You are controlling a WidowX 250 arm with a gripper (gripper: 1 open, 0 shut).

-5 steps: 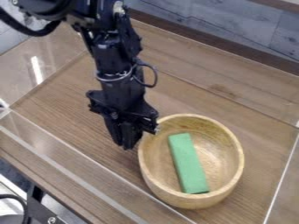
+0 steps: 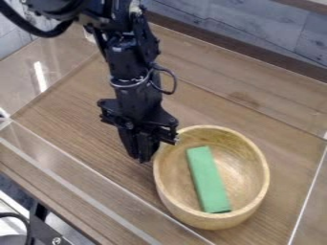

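My black robot arm reaches down from the top of the view, its gripper (image 2: 141, 145) low over the wooden table just left of a round pale wooden bowl (image 2: 239, 144), near the bowl's upper left rim. A green rectangular block (image 2: 207, 178) lies inside the bowl. Whether the gripper's fingers are open or shut is hard to tell, and no object shows clearly between them.
The wooden table (image 2: 71, 134) is clear to the left and behind the bowl. A grey plank wall (image 2: 269, 29) stands at the back right. A dark cable lies at the bottom left corner.
The gripper has shifted slightly to the right, and the bowl has moved a little with it. The bowl and green block look almost unchanged.
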